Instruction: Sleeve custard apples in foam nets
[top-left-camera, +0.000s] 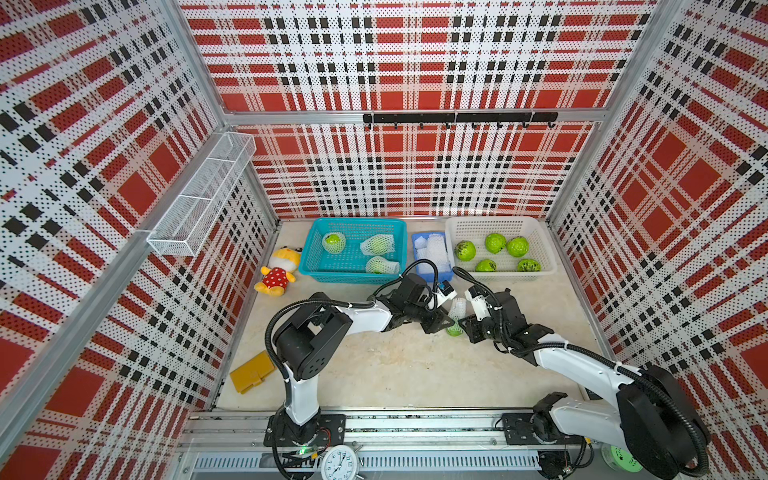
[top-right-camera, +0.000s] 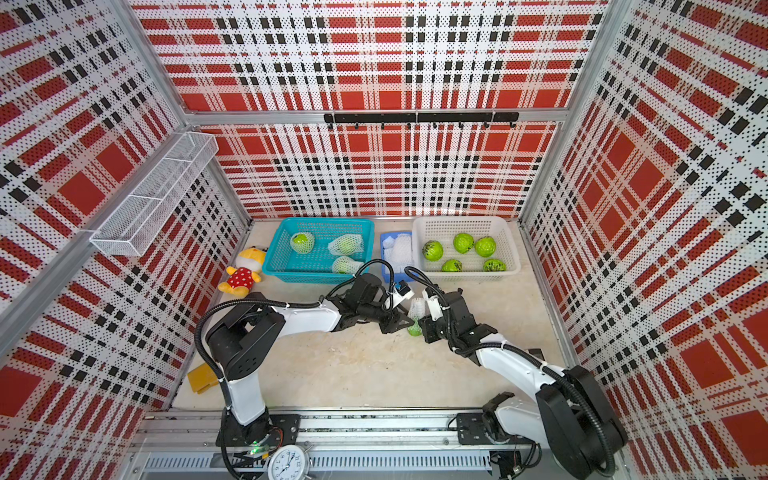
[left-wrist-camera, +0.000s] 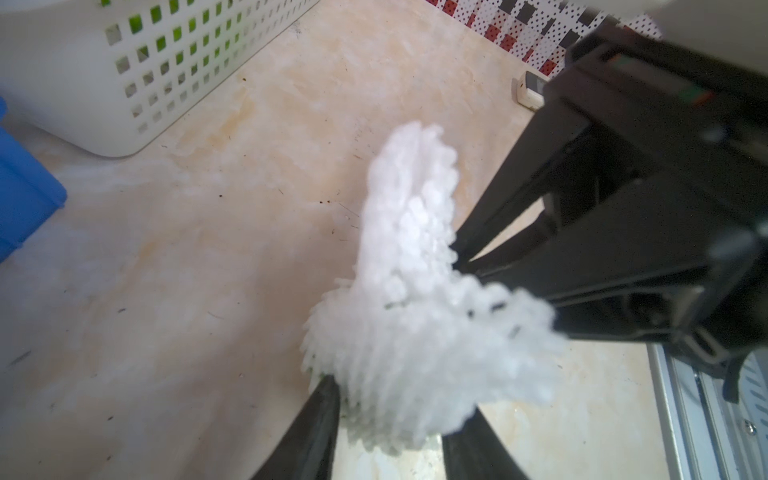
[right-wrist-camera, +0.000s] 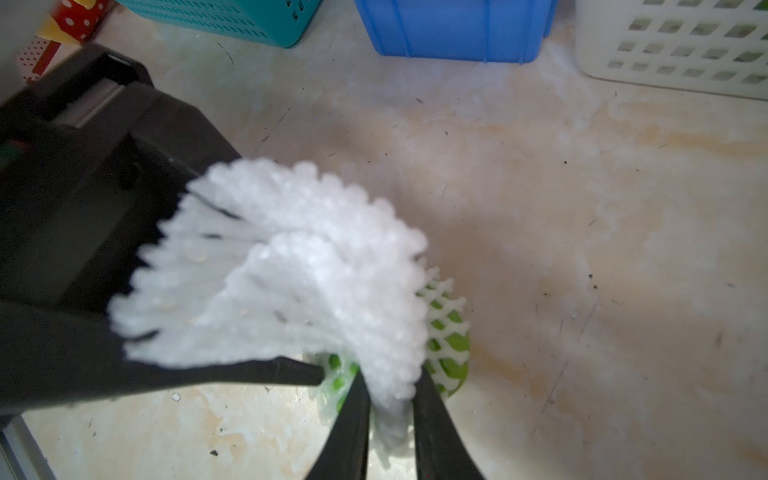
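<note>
Both grippers meet over the table around a white foam net (left-wrist-camera: 408, 336) with a green custard apple (right-wrist-camera: 444, 352) partly inside, under the net's bunched top. My left gripper (top-left-camera: 445, 320) comes from the left and my right gripper (top-left-camera: 467, 321) from the right, each with fingertips at the net; how far they are closed is hidden by the foam. The teal basket (top-left-camera: 352, 272) holds several netted apples. The white basket (top-left-camera: 542, 232) holds several bare ones. The blue box (top-left-camera: 424, 268) holds more white nets.
A plush toy (top-left-camera: 276, 278) and a yellow object (top-left-camera: 249, 373) lie at the left. The table (top-left-camera: 424, 376) is clear in front of the grippers, but a small object lies at the far right.
</note>
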